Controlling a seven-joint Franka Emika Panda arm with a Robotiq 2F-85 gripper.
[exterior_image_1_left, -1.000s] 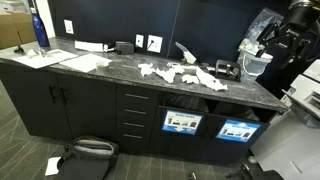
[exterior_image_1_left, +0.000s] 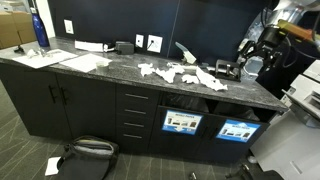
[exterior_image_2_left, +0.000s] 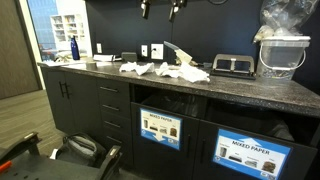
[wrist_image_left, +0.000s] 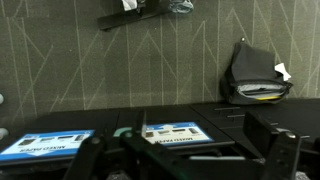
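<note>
My gripper (exterior_image_2_left: 159, 10) hangs high over the counter (exterior_image_2_left: 254, 89), its two fingertips apart at the top edge of exterior view 2. It is open, and nothing shows between the fingers. In exterior view 1 the arm (exterior_image_1_left: 291, 25) reaches in from the upper right. Crumpled white paper or cloth (exterior_image_1_left: 210, 80) lies on the counter's middle, well below the gripper, with more white pieces (exterior_image_1_left: 147, 69) to its left. The wrist view looks down past the counter onto the carpet, and none of the white pieces can be made out there.
A black slotted device (exterior_image_2_left: 233, 66) and a clear bucket (exterior_image_2_left: 282, 58) with a plastic bag (exterior_image_2_left: 286, 16) stand at the counter's right. Left are flat papers (exterior_image_1_left: 43, 58) and a blue bottle (exterior_image_1_left: 40, 31). Mixed-paper bins (exterior_image_2_left: 161, 128) sit below. A dark bag (exterior_image_1_left: 85, 162) lies on the floor.
In exterior view 1 the arm and gripper have shifted left and slightly down, now partly in front of the bucket. The objects on the counter have stayed where they were.
</note>
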